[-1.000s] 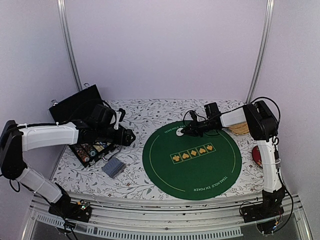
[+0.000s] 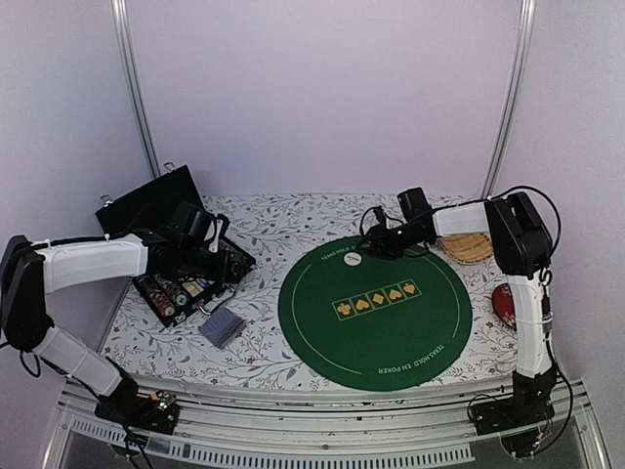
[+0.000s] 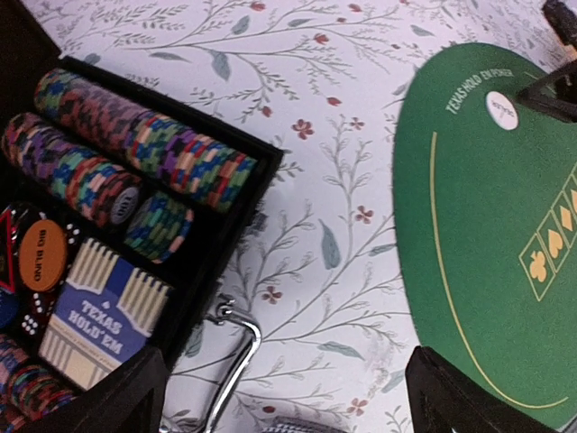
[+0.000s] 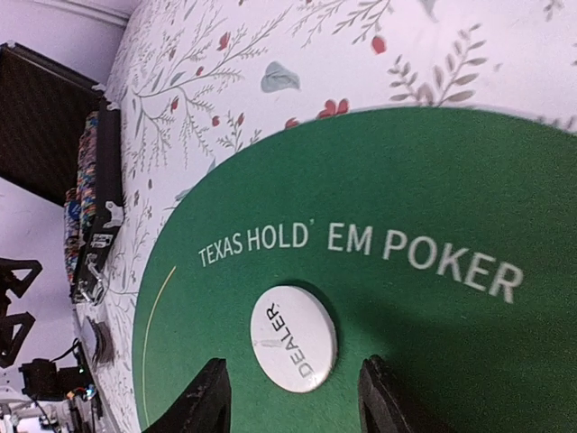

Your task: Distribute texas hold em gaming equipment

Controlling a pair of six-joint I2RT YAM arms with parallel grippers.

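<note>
The white dealer button point(image 4: 294, 339) lies flat on the green poker mat point(image 2: 376, 337), near its printed back edge. Just beyond it my right gripper is part open above the mat, nothing between its fingers. My left gripper stands open over the chip case point(image 2: 168, 300), which holds chip stacks point(image 3: 140, 135), a card deck point(image 3: 105, 311) and a big blind button point(image 3: 42, 256). A grey block point(image 2: 223, 327) lies on the table in front of the case.
A wooden round item point(image 2: 467, 249) and a red item point(image 2: 504, 304) are at the right edge. The patterned table between case and mat is clear.
My right gripper has risen slightly and moved back and right from the dealer button, which now shows clearly in the top view. The left arm has shifted slightly.
</note>
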